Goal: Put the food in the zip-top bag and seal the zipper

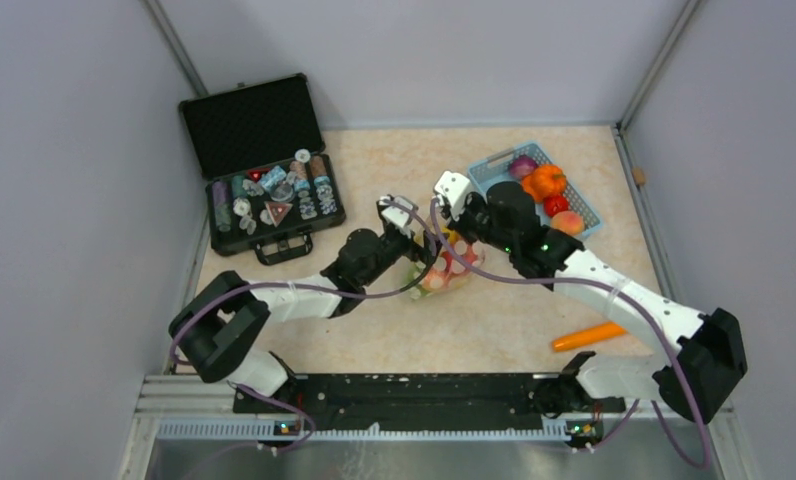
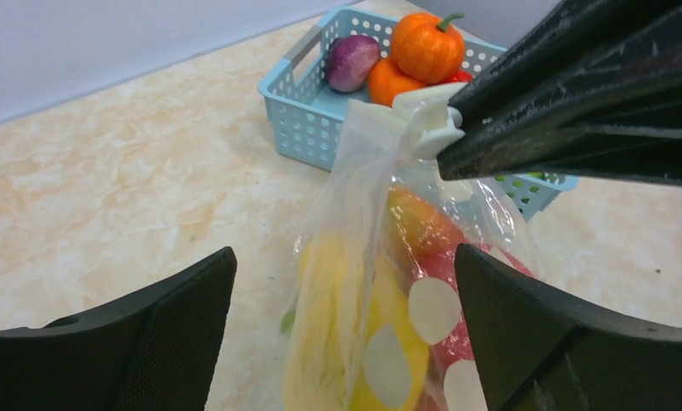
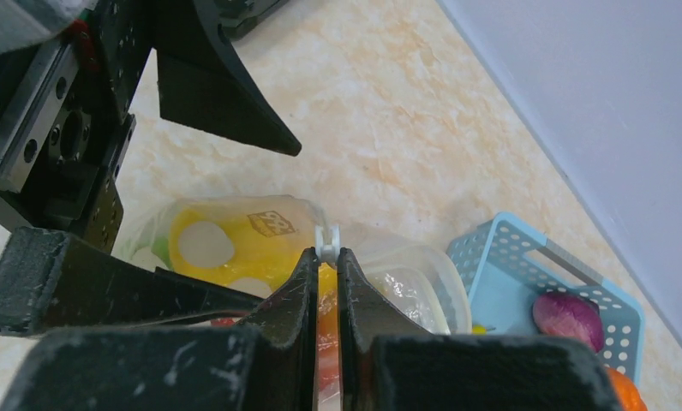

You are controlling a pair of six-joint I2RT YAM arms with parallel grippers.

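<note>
The clear zip bag [image 1: 449,272], with pale round spots on its side, stands on the table below both grippers. Yellow food [image 3: 235,248] and red food show through its wall. At the bag's top edge, my right gripper is shut on the white zipper slider; the slider [image 2: 440,128] also shows at its fingertips in the left wrist view. My left gripper stands open, its fingers spread to either side of the bag's upper part. Whether the zipper is closed along its length cannot be made out.
A blue basket [image 1: 486,180] holding a purple onion [image 1: 523,167], an orange pumpkin [image 1: 546,181] and other produce is at the back right. A carrot [image 1: 586,337] lies front right. An open black case [image 1: 279,205] occupies the back left.
</note>
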